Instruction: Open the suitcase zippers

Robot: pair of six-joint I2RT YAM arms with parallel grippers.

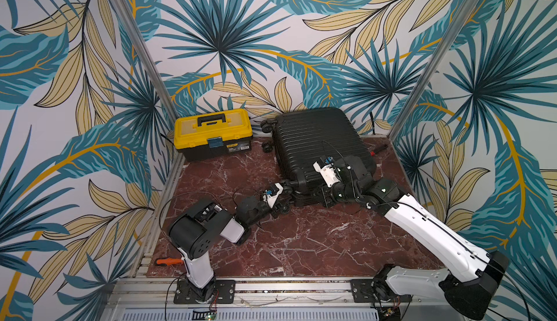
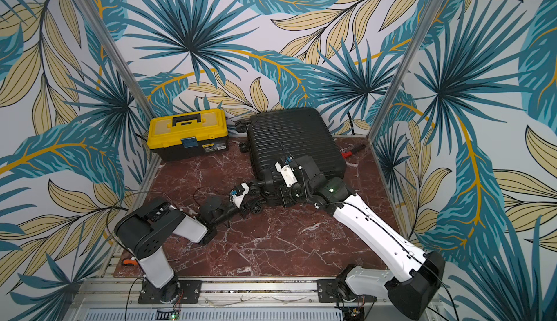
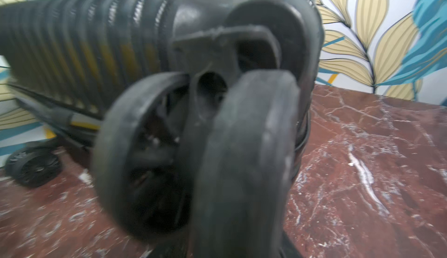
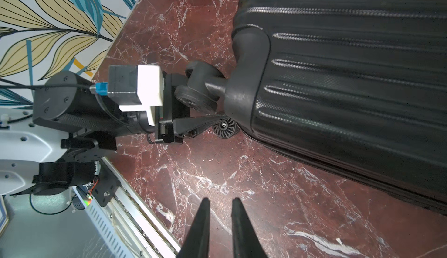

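Note:
A black ribbed suitcase point(image 1: 313, 135) lies flat on the marble board. My left gripper is low at its near-left corner, by the wheels point(image 3: 246, 155); in the left wrist view the wheels hide nearly all of that gripper, so whether it is open or shut is unclear. A dark zipper band point(image 4: 326, 167) runs along the near side of the suitcase. My right gripper hangs over that near side, shut with nothing visible between its fingers.
A yellow-lidded toolbox point(image 1: 212, 135) stands at the back left. An orange-handled tool point(image 1: 169, 261) lies at the front left, and a red-handled one point(image 2: 348, 153) right of the suitcase. The front middle board is clear.

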